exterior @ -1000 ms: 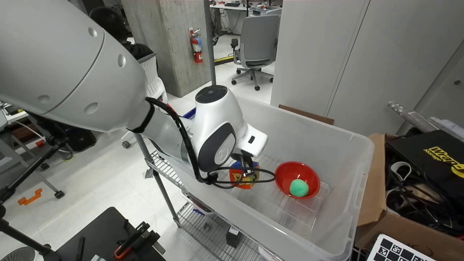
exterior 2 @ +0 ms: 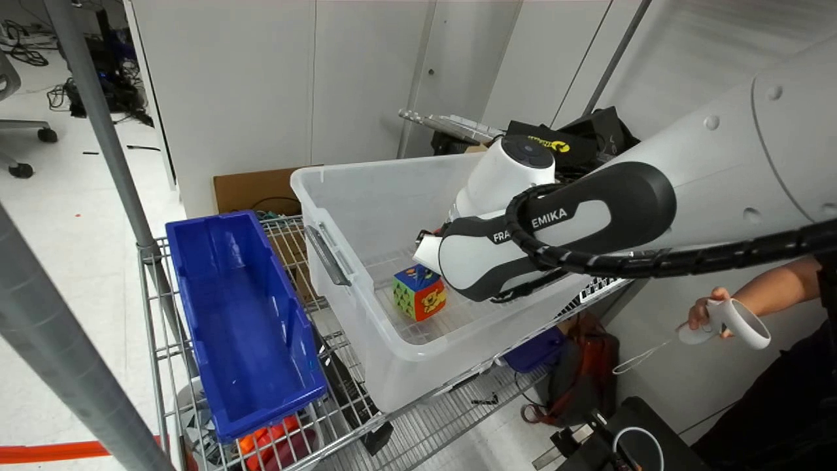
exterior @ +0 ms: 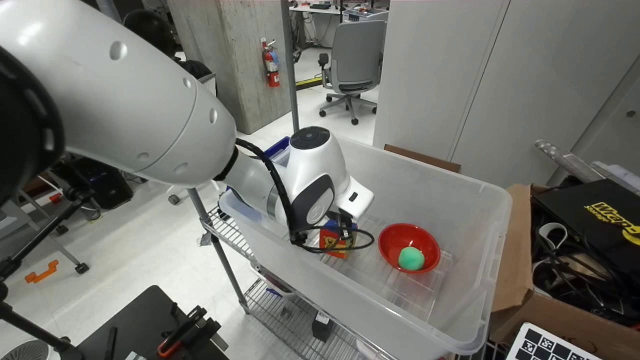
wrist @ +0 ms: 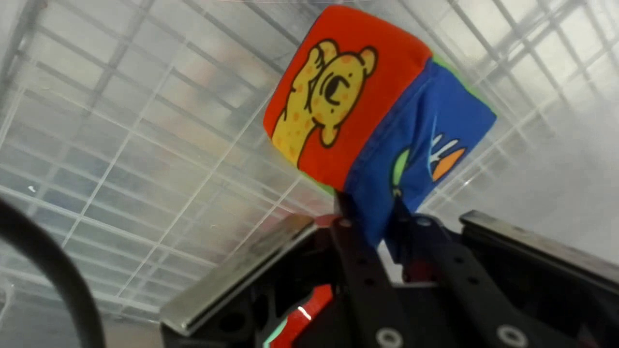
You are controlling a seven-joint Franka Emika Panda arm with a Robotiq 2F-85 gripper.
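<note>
A soft, colourful cube (wrist: 348, 98) with a red bear face and a blue face shows in the wrist view. My gripper is shut on a pinched fold of its blue cloth. In exterior view 2 the cube (exterior 2: 420, 293) is inside the clear plastic bin (exterior 2: 369, 200), near its left end; whether it touches the floor of the bin is hard to tell. Exterior view 1 shows the cube (exterior: 337, 240) partly behind cables, with the hand above it. To its right stands a red bowl (exterior: 393, 237) holding a green ball (exterior: 411, 258).
The bin's tall walls surround the hand. An empty blue tray (exterior 2: 243, 306) stands beside the bin on the wire shelf. A cardboard box (exterior: 513, 264) of cables is at the bin's right end. Bare bin floor lies around the bowl.
In exterior view 1 the arm and hand have shifted and the hand sits slightly lower and further right. The cube looks slightly turned. The bowl and ball stay in place within the bin.
</note>
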